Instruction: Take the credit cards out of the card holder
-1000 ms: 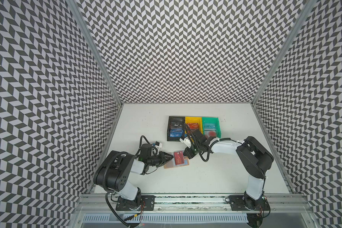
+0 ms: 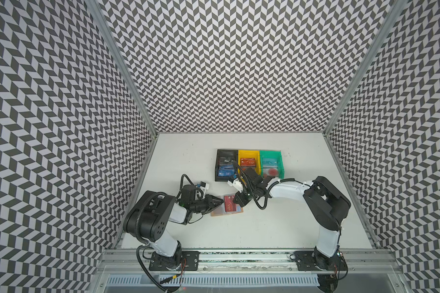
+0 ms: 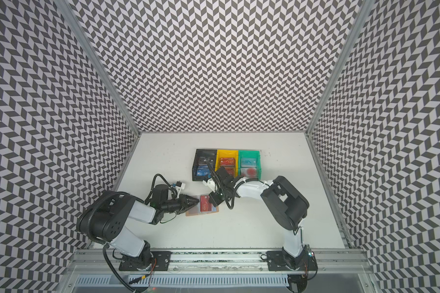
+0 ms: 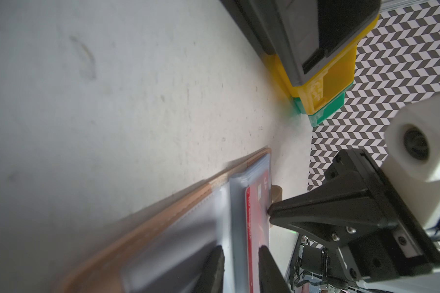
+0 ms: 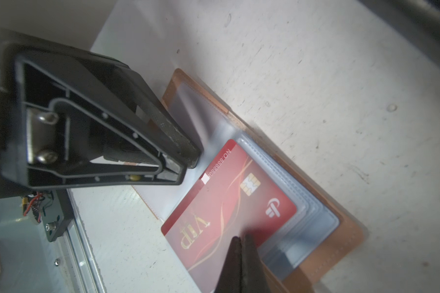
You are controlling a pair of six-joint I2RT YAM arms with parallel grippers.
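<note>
An open tan card holder [image 5: 347,234] lies on the table with clear sleeves; a red VIP card [image 5: 220,205] shows in it. My left gripper is low over the holder beside the card's sleeves, its fingertips part open at the bottom of the left wrist view, nothing clearly between them. My right gripper is shut, its fingertips at the card's right edge in the right wrist view, with nothing visible held between them.
Black [image 2: 220,161], yellow [image 2: 249,153] and teal [image 2: 271,153] bins holding cards stand behind the holder. Bare table surrounds them, with both arms reaching in from the front.
My right gripper has moved slightly toward the front left, closer over the red card. The left arm looks nearly unchanged.
</note>
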